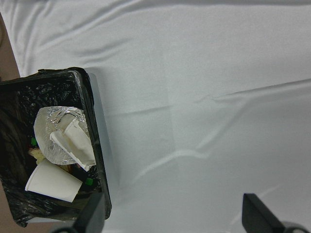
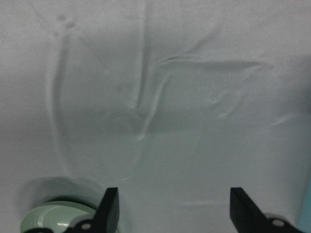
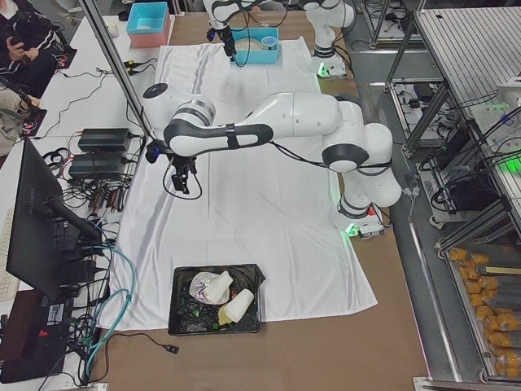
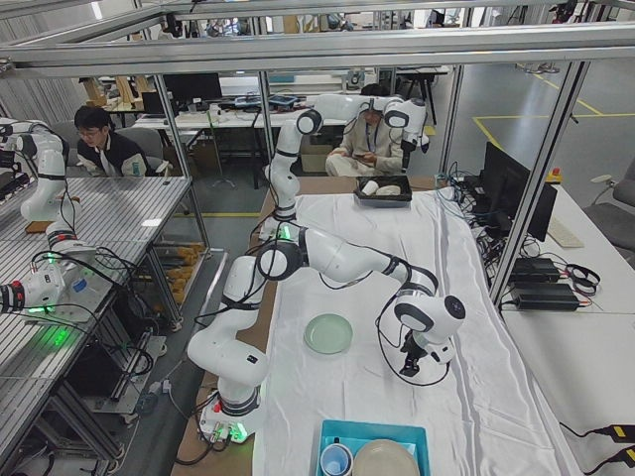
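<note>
My left gripper (image 3: 183, 181) hangs over the white cloth beside the black-lined bin (image 3: 187, 305). In the left wrist view its fingers stand open and empty. The bin holds crumpled plastic (image 1: 48, 126), a white cup (image 1: 52, 182) lying on its side and other scraps. My right gripper (image 4: 417, 359) is at the far end in the camera left view, near the blue box (image 4: 417, 441); its fingers are open and empty in the right wrist view. A green plate (image 4: 327, 333) lies on the cloth, partly visible at that view's lower left.
The blue box holds a blue-rimmed cup (image 4: 335, 462) and a beige plate (image 4: 382, 461). A monitor (image 3: 37, 220), power units and cables line one side of the table. Much of the middle cloth is clear beneath the arms.
</note>
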